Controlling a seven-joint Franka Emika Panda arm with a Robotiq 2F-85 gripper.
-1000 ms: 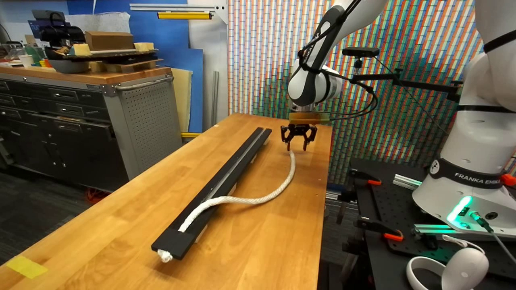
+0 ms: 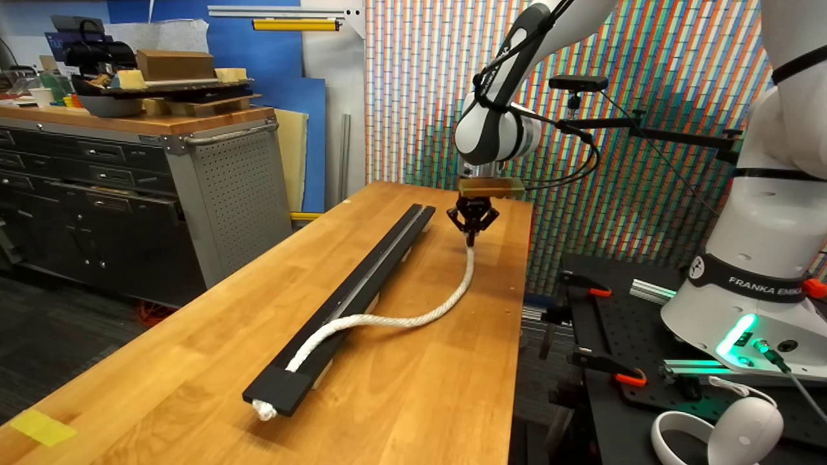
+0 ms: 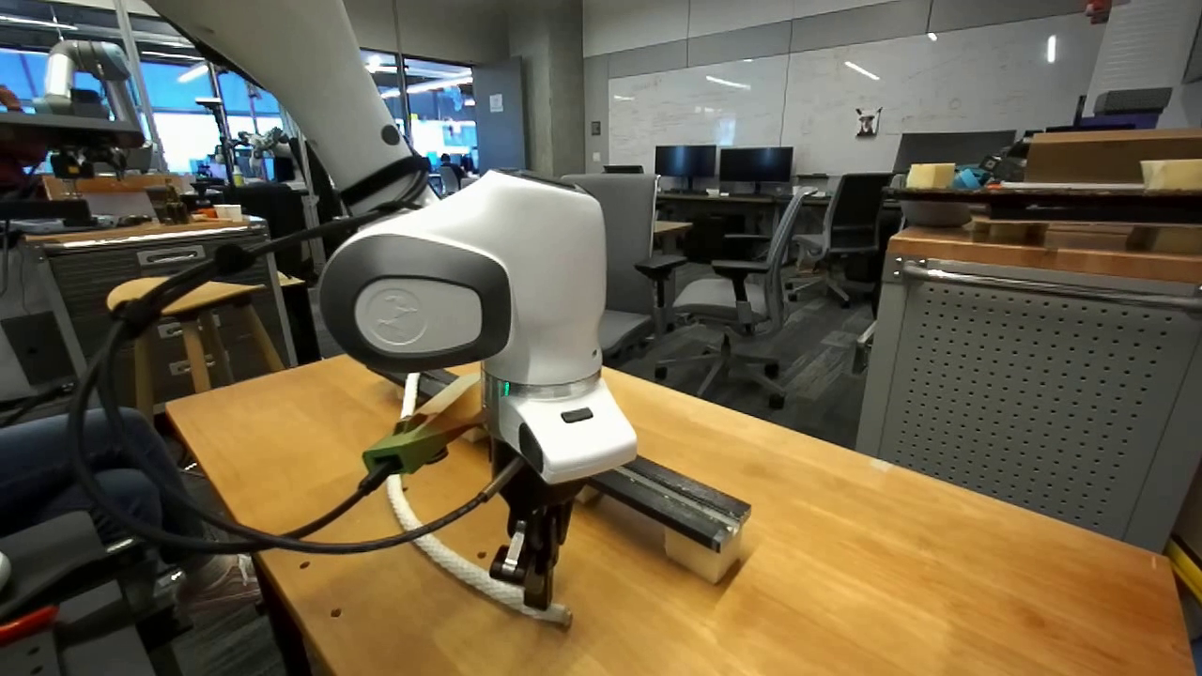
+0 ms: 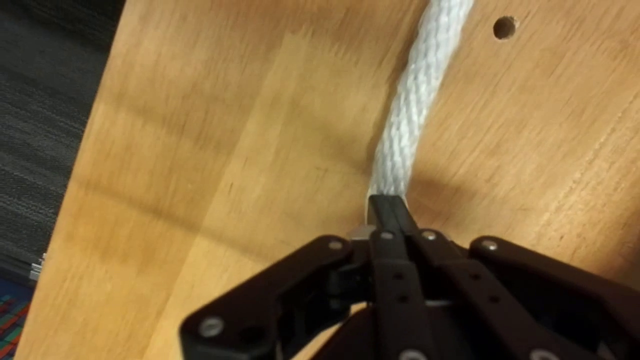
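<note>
A white braided rope (image 2: 418, 320) runs from the near end of a long black grooved channel (image 2: 341, 301), across the table, to below my gripper (image 2: 470, 240). Its knotted near end (image 2: 265, 410) pokes out under the channel's end piece. In the wrist view the gripper is shut, its fingers pressed together over the rope (image 4: 414, 99), and no rope shows between them. Exterior view 2 has the rope's free end (image 3: 555, 614) lying on the wood just past the fingertips (image 3: 537, 595). The fingers hide part of the rope.
The wooden table (image 2: 434, 387) is clear on the left side of the channel. Small blocks (image 3: 701, 554) raise the channel off the surface. Close to the gripper in the wrist view runs the table's edge (image 4: 90, 129), with floor beyond.
My gripper's fingers have come together from an open stance. The hand has shifted slightly left beside the rope's far end. The rope looks almost unmoved.
</note>
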